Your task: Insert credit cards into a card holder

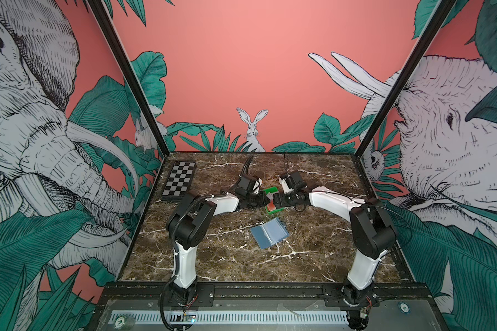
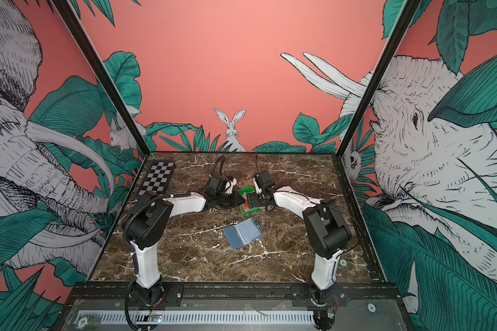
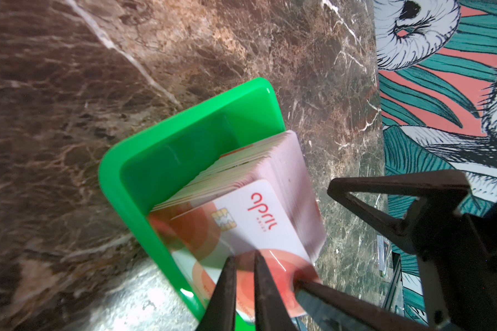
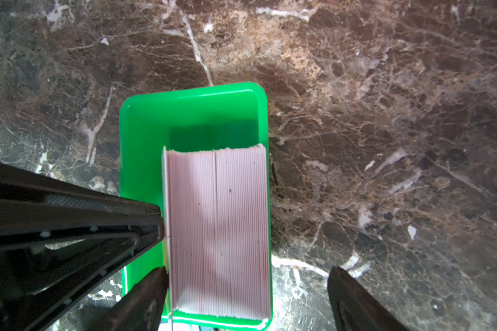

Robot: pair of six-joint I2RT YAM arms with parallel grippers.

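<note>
A green box (image 4: 193, 99) holds an upright stack of white-edged cards (image 4: 221, 231). Its front card (image 3: 270, 212), white and red with "april" and a chip, leans slightly apart from the others. My left gripper is before this card's face, its fingers a narrow gap apart with nothing visibly between them. In the right wrist view, its tips come close to the card from the left; contact is unclear. My right gripper is part open above the box, fingers either side of the stack. The blue card holder (image 1: 269, 232) lies spread on the table.
Nearer the arm bases than the box, the holder has clear marble table (image 1: 309, 259) around it. A checkerboard panel (image 1: 179, 179) lies at the far left. Both arms meet closely over the box, leaving little room between the grippers.
</note>
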